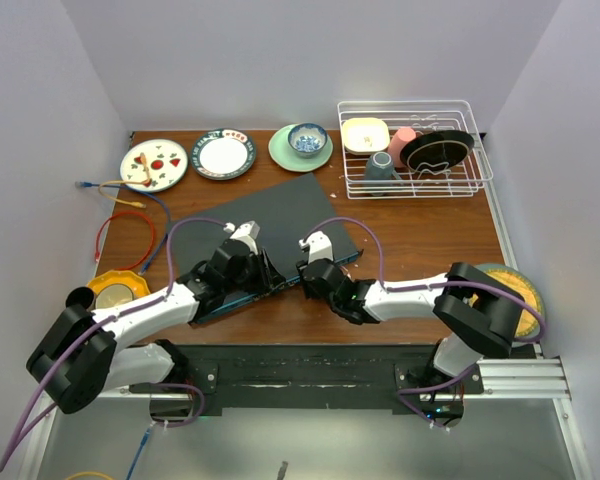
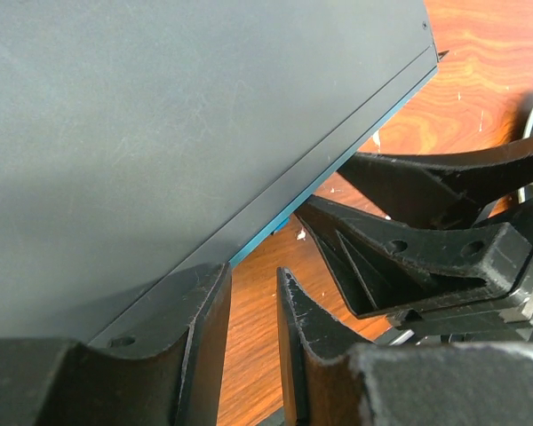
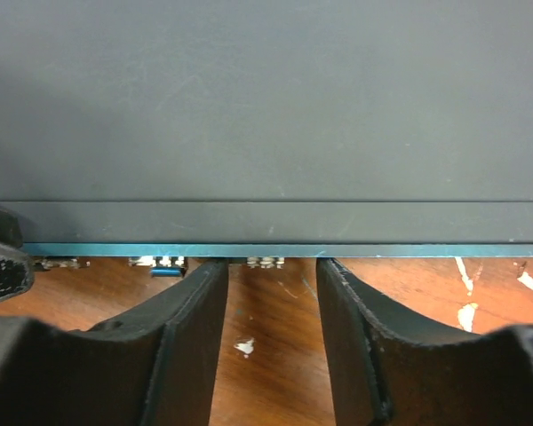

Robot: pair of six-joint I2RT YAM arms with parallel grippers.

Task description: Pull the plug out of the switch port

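Observation:
A dark grey switch (image 1: pixel 265 225) lies on the table, its front edge toward me; a blue strip runs along it. My left gripper (image 1: pixel 268 280) is at that edge, shut, with its fingertips against the case in the left wrist view (image 2: pixel 253 280); what lies between them is hidden. My right gripper (image 1: pixel 305 275) sits just right of it, fingertips (image 3: pixel 336 275) apart at the edge, around small metal port parts (image 3: pixel 265 263) under the strip. More small parts, one with blue (image 3: pixel 164 266), show to the left. I cannot make out the plug clearly.
Plates (image 1: pixel 223 156) and a bowl stand at the back, with a dish rack (image 1: pixel 460 185) back right. Loose cables (image 1: pixel 140 225) lie at the left. A yellow-topped plate (image 1: pixel 520 280) is at the right edge. Bare wood shows in front of the switch.

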